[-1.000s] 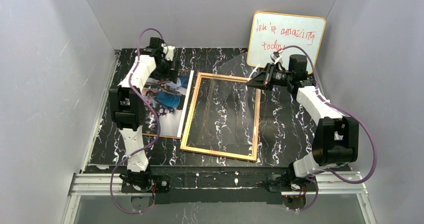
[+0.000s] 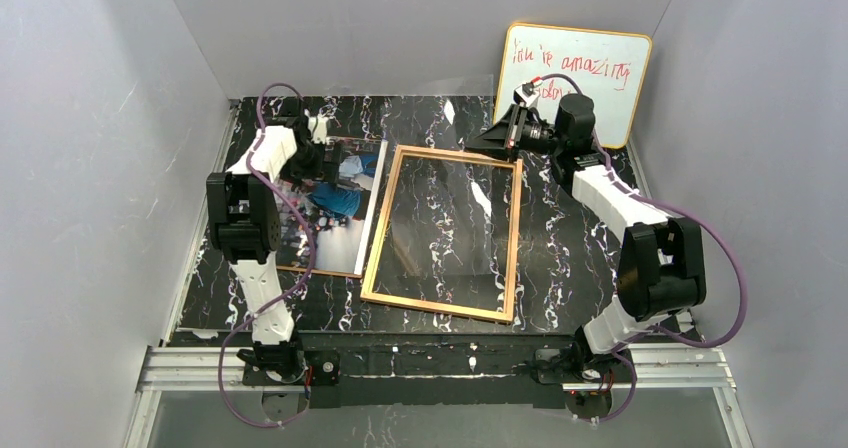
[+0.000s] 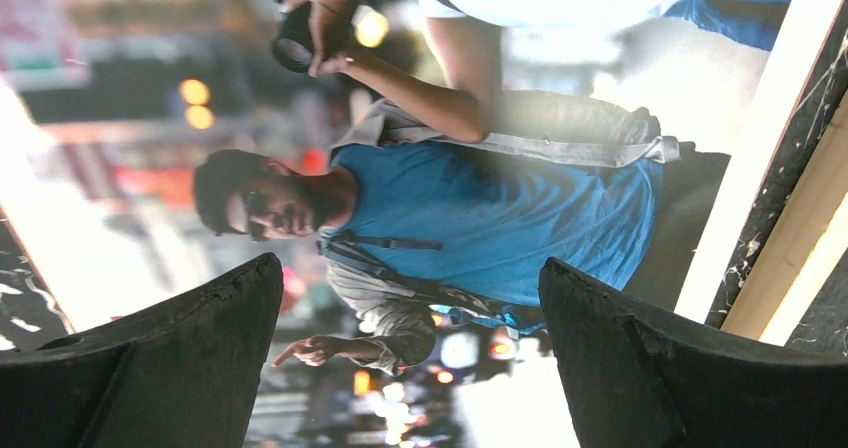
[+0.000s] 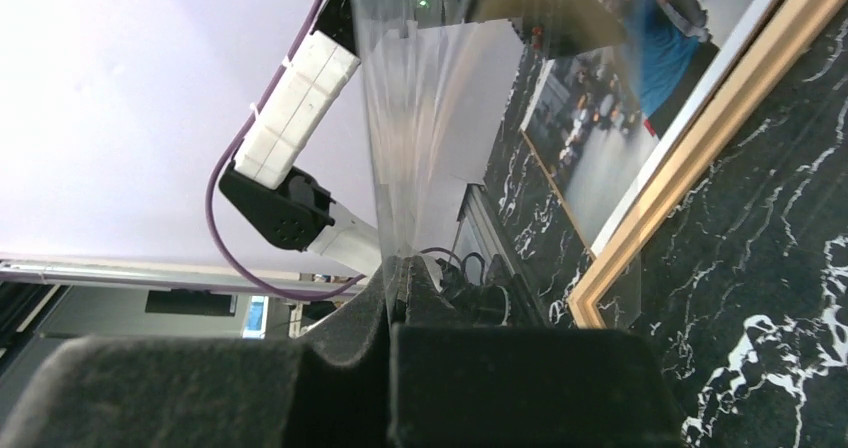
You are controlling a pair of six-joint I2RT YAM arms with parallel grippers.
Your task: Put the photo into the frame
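Observation:
In the top view the photo [image 2: 341, 230] lies on the left of the table, with a white strip [image 2: 371, 206] along its right side. The wooden frame [image 2: 516, 230] lies flat beside it. Over the photo hangs my left gripper [image 2: 326, 164], open and empty; in the left wrist view, dark fingers [image 3: 600, 358] stand wide apart with the photo [image 3: 480, 208] below. Above the frame's top right corner, my right gripper [image 2: 480, 148] is shut on a clear sheet [image 4: 405, 138], which rises from between its fingers. The sheet's full outline is hard to make out.
A whiteboard [image 2: 590, 58] with red writing leans at the back right. Dark marble tabletop [image 2: 560, 268] is bare right of the frame. Only a narrow gap separates the photo from the frame.
My right gripper has moved left over the frame's top edge, and glare on the clear sheet has shifted. My left gripper has moved slightly left and toward the front over the photo.

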